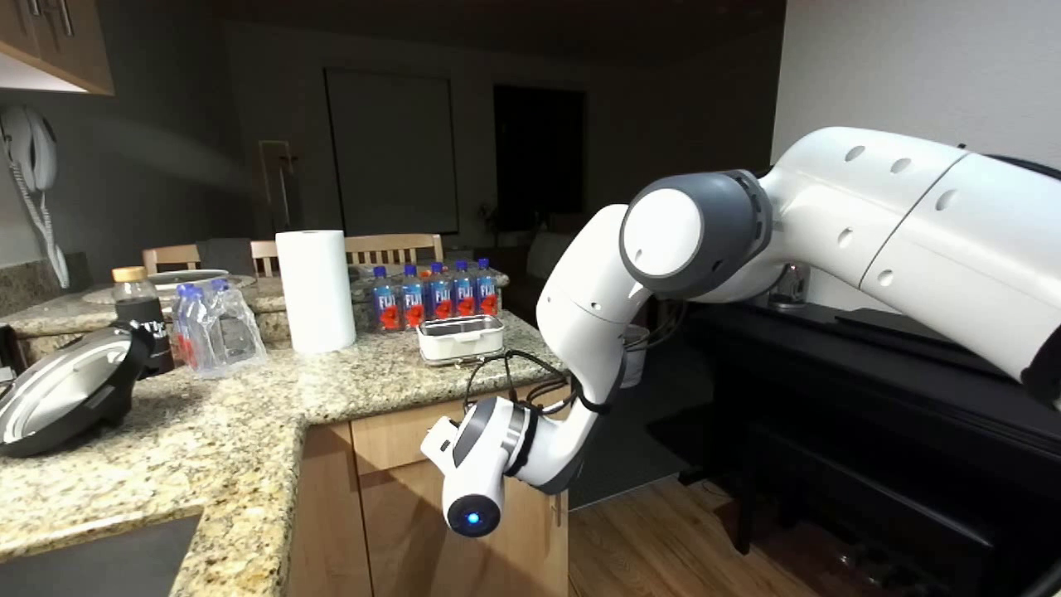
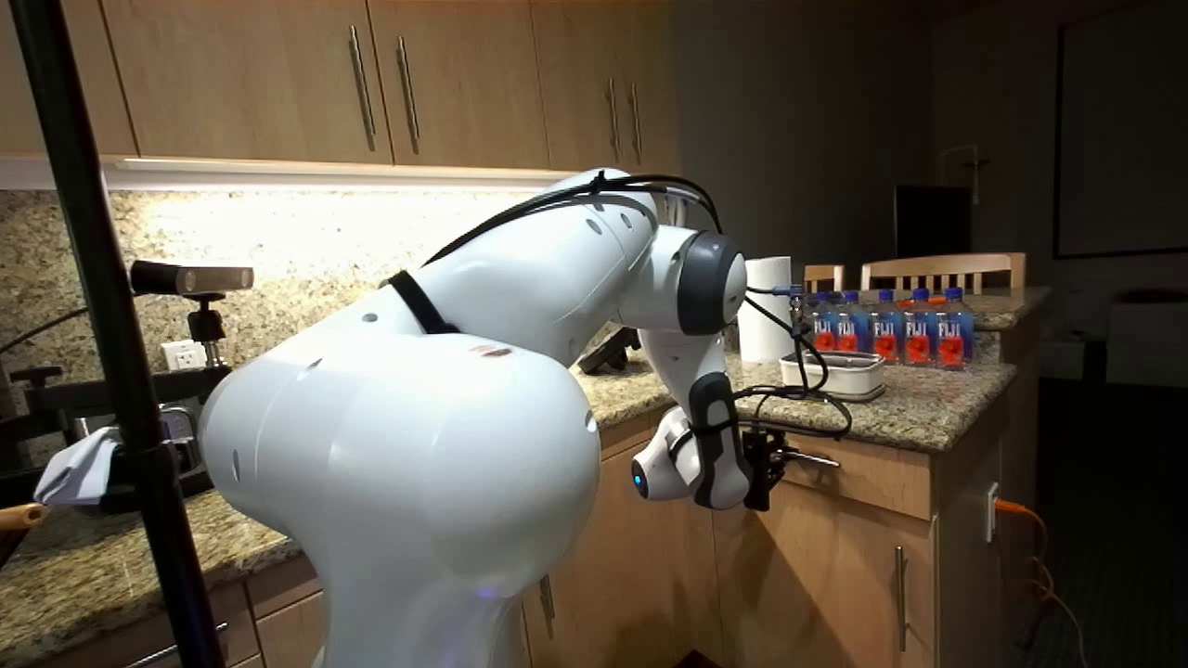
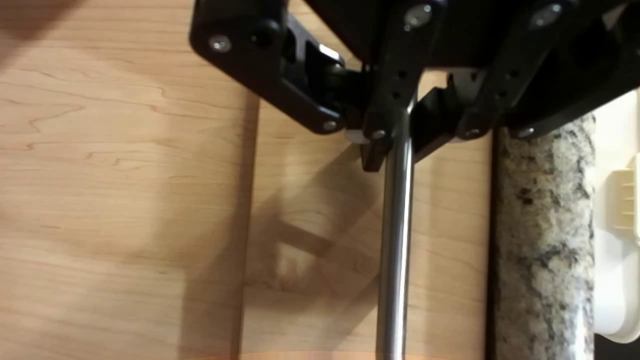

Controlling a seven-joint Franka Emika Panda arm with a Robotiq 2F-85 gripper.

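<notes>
A brushed metal bar handle (image 3: 394, 258) runs along the wooden drawer front (image 3: 447, 252) in the wrist view. My black gripper is shut on this bar near one end, with a finger on either side of it. From exterior view 2 the gripper (image 2: 768, 479) is at the drawer front (image 2: 874, 473) under the counter, and the free end of the handle (image 2: 813, 457) sticks out past it. In exterior view 1 the white hand (image 1: 487, 458) hides both fingers and handle. The drawer looks level with the cabinet face.
Above the drawer runs the granite counter edge (image 3: 543, 240), close beside my fingers. On the counter stand a white container (image 1: 460, 338), a paper towel roll (image 1: 316, 290) and several water bottles (image 1: 438, 297). Cables (image 2: 819, 390) loop beside the wrist. Open floor (image 1: 646, 552) lies to the right.
</notes>
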